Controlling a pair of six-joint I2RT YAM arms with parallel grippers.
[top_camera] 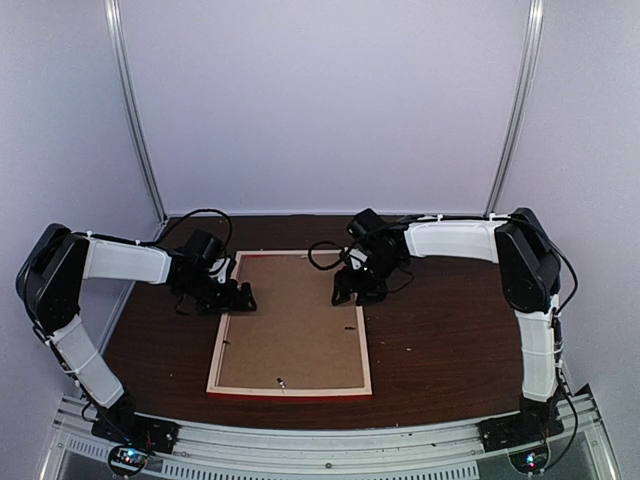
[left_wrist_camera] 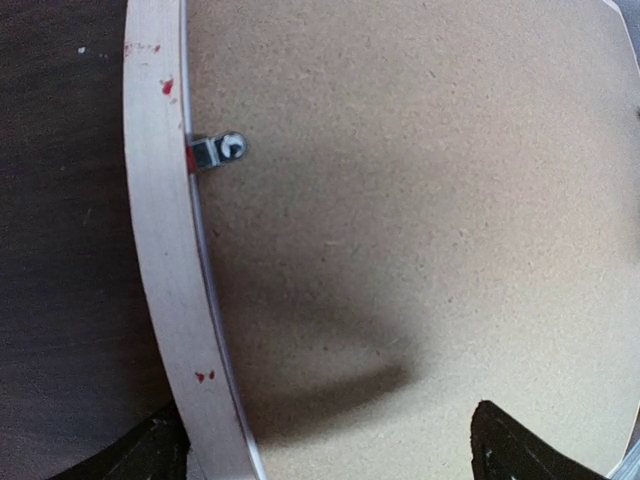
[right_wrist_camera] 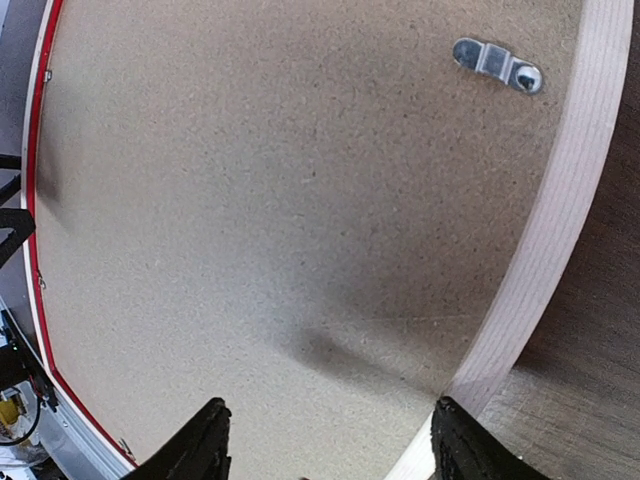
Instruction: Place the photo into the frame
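Note:
The picture frame (top_camera: 289, 391), pale wood with a red underside edge, lies back up on the table. Its brown backing board (top_camera: 292, 345) fills the opening; no photo shows. At the left rail my left gripper stands open, the rail (left_wrist_camera: 172, 220) passing between its fingers near the left one. Over the board's right side, my right gripper is open, holding nothing. Its right fingertip (right_wrist_camera: 455, 440) overlaps the right rail (right_wrist_camera: 545, 245) in view; I cannot tell whether they touch.
A metal clip (left_wrist_camera: 217, 150) reaches the left rail's inner edge. On the right, another clip (right_wrist_camera: 498, 66) lies on the board, clear of the rail. A third clip (top_camera: 281, 383) sits by the near rail. Dark tabletop (top_camera: 445, 340) is free at right.

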